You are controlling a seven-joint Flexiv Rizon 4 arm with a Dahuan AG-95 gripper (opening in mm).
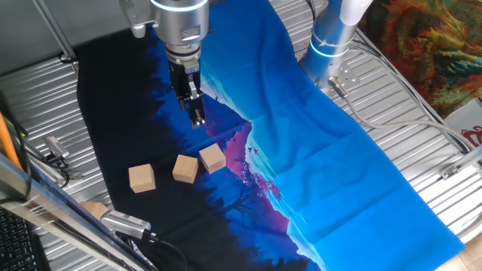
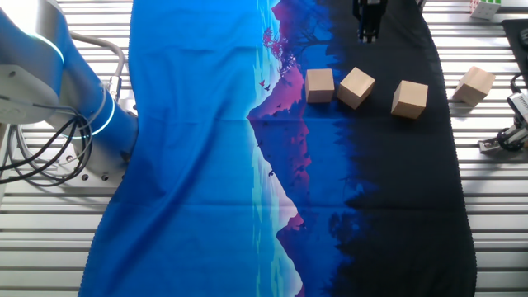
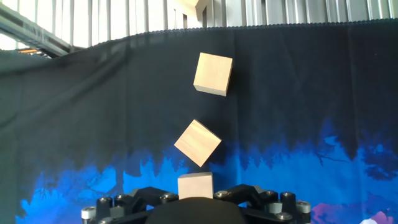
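Three plain wooden cubes lie apart on the cloth, in a loose row: the left cube point(image 1: 141, 178), the middle cube point(image 1: 185, 168) and the right cube point(image 1: 212, 158). A fourth wooden cube point(image 2: 473, 86) rests on the slatted metal beyond the cloth's dark edge. My gripper point(image 1: 197, 123) hangs above the cloth, pointing down, clear of the row. In the wrist view the nearest cube point(image 3: 196, 185) shows just past the gripper's dark body, which partly covers it. No object shows held. The fingertips are hidden there, and the finger gap is unclear from outside.
The blue and black cloth point(image 1: 316, 158) has shallow folds and much bare room. A grey camera-like device point(image 1: 125, 223) with a cable and a metal rail stand at the lower left. The arm's base point(image 1: 329, 56) is at the upper right.
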